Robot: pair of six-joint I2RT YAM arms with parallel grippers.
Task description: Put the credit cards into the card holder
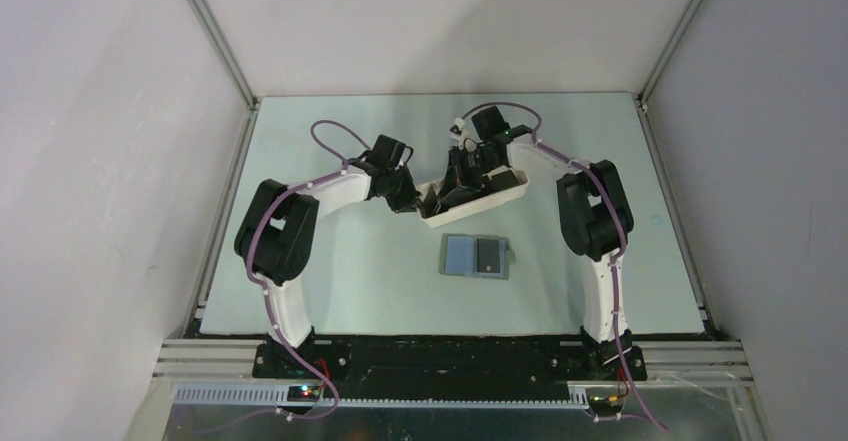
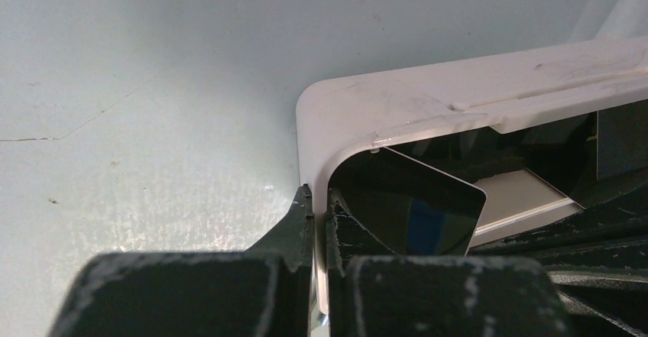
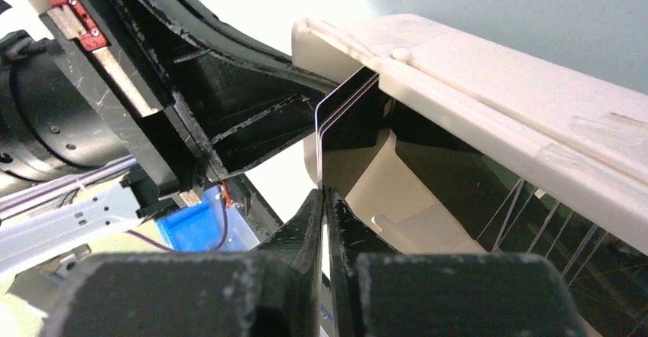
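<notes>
My left gripper is shut on the left end wall of the white box [image 2: 397, 100]; dark cards [image 2: 420, 199] lean inside it. In the top view the box [image 1: 480, 206] sits at table centre with my right gripper [image 1: 450, 183] over it. In the right wrist view that gripper has its fingers close together at the edge of thin cards [image 3: 348, 108] standing in the box; whether they grip one is unclear. Below the box lies the grey-blue card holder [image 1: 474, 256].
The table [image 1: 330, 291] is clear at left, right and front. Both arms crowd round the box. Walls enclose the back and sides.
</notes>
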